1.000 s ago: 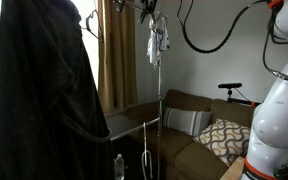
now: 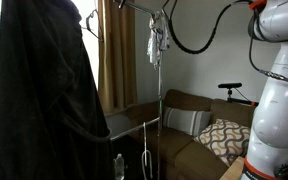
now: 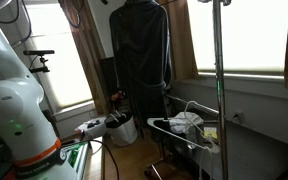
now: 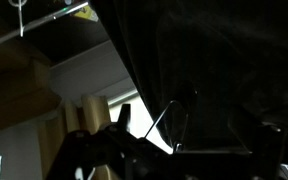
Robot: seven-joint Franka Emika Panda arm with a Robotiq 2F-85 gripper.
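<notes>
A black garment (image 2: 44,90) hangs at the left in exterior view 1, and the same dark garment (image 3: 141,45) shows near the top in exterior view 2. In the wrist view its dark cloth (image 4: 224,60) fills much of the picture. My gripper is open, its dark fingers spread at the lower part of that view. A thin wire hook (image 4: 164,112), like a hanger's, shows in the gap, apparently not clamped. How near it lies to the fingers I cannot tell.
A metal pole (image 3: 221,90) stands upright, with a low rail (image 3: 184,135) beside it. White cloth (image 2: 157,38) hangs high on the rack. Below, a white hanger (image 2: 147,163) dangles. Behind is a brown sofa (image 2: 189,155) with a patterned cushion (image 2: 226,138).
My arm's upper link reaches further into view at the top right, and its cable loop has shifted left. The dark parts at the top centre have moved. The black garment looks nearly unchanged.
</notes>
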